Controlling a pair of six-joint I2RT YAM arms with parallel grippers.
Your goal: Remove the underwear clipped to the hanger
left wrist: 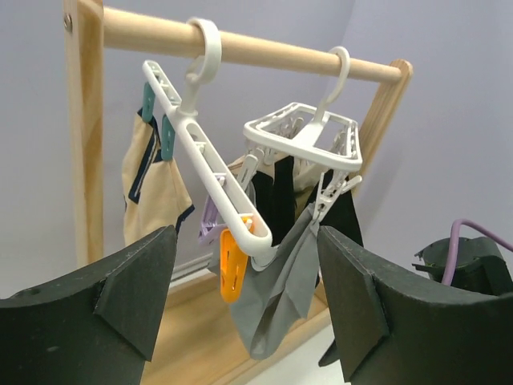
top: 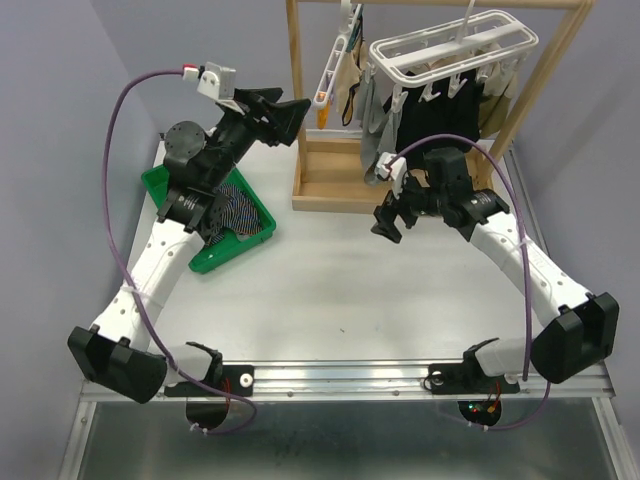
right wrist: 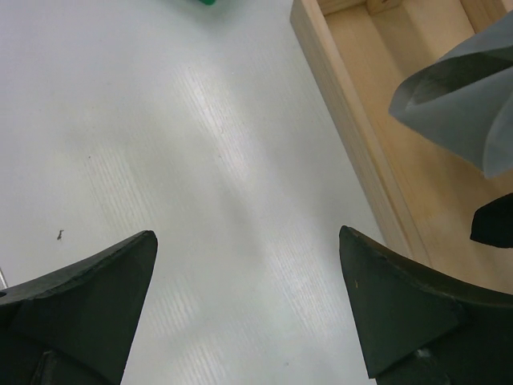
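Two white clip hangers hang from the wooden rod: a narrow hanger (left wrist: 210, 164) on the left and a wide rectangular hanger (top: 455, 45). An orange clip (left wrist: 232, 266) dangles at the narrow hanger's near end, and beige underwear with dark trim (left wrist: 152, 180) is clipped at its far end. Grey cloth (left wrist: 280, 289) and black cloth (top: 440, 110) hang from the wide hanger. My left gripper (top: 290, 122) stands open just left of the narrow hanger's near end, gripping nothing. Below the grey cloth, my right gripper (top: 388, 222) is open over the table, empty.
A green basket (top: 230, 255) with dark striped cloth (top: 238, 215) lies on the left, partly under my left arm. The rack's wooden base (top: 330, 180) stands at the back. Bare white table (top: 300, 300) fills the middle and front.
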